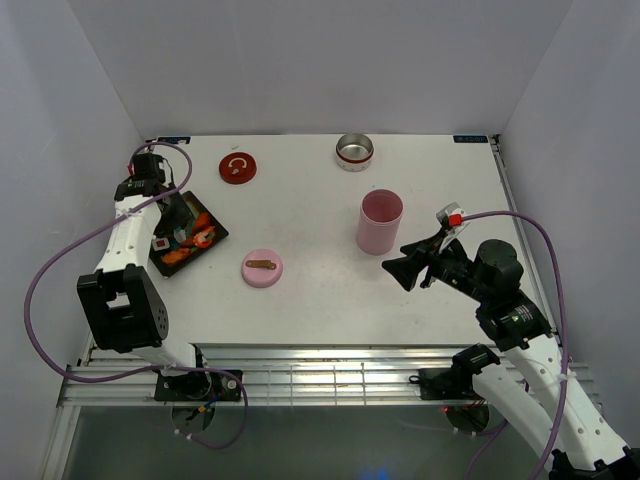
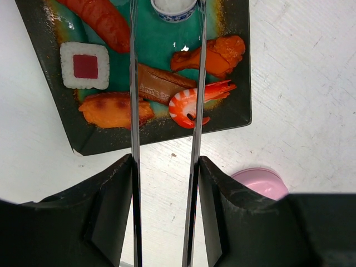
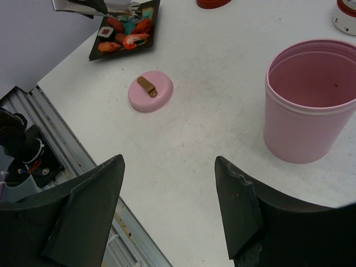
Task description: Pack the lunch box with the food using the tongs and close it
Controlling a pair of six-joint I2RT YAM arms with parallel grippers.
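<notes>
A black tray of food (image 1: 205, 255) lies at the table's left, with sushi (image 2: 85, 67), a sausage, shrimp and other pieces. My left gripper is over it, holding long metal tongs (image 2: 134, 105) whose arms reach down across the food; their tips are outside the left wrist view. My right gripper stands open and empty at the right, near a pink container (image 1: 380, 231).
A pink lid with a brown tab (image 1: 262, 275), a red-brown lid (image 1: 238, 170) and a steel container with a red band (image 1: 354, 155) stand on the table. The centre front is clear.
</notes>
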